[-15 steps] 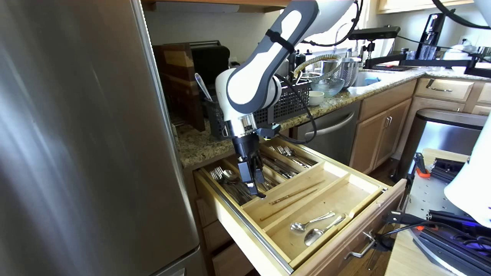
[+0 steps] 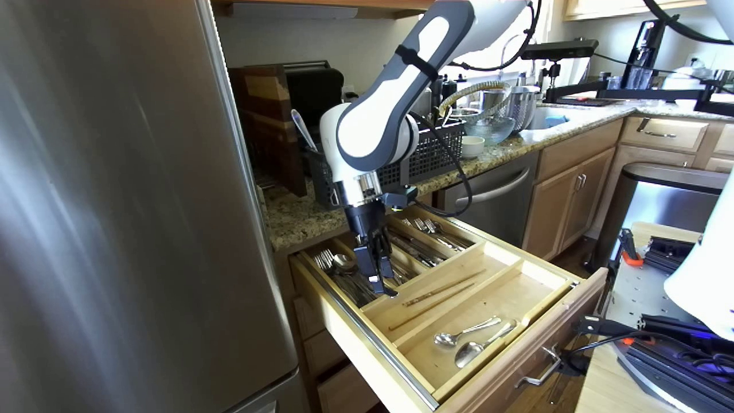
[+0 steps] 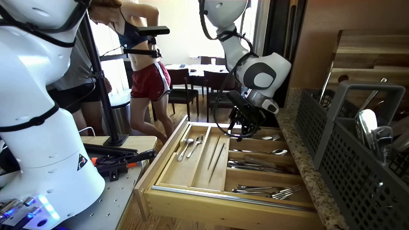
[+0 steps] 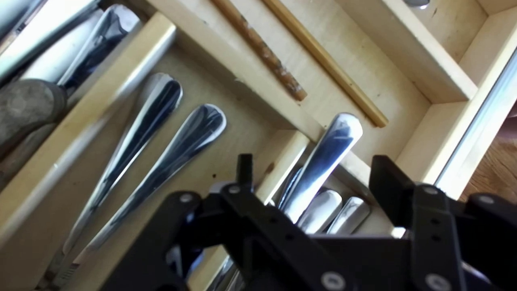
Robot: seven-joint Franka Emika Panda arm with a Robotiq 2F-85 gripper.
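In the wrist view the black fingers (image 4: 387,182) of my gripper show on both sides of a shiny utensil handle (image 4: 334,140). This handle stands tilted up higher than the other handles (image 4: 323,208) below it. A gap shows on either side of it at the fingertips, and contact lower down is hidden. My gripper (image 2: 382,285) points down into the back left part of the open drawer in exterior view 1, close to the divider. Forks and spoons (image 2: 340,265) lie in the left compartment there.
Two chopsticks (image 2: 440,295) lie in the long middle compartment, and two spoons (image 2: 475,341) in the front one. Wooden dividers (image 4: 135,63) separate the sections. A refrigerator (image 2: 137,206) stands left of the drawer; a dish rack (image 3: 341,153) sits on the counter behind.
My gripper's fingers look slightly closer together in exterior view 1, and the arm has shifted a little to the left. The cutlery in the drawer looks the same.
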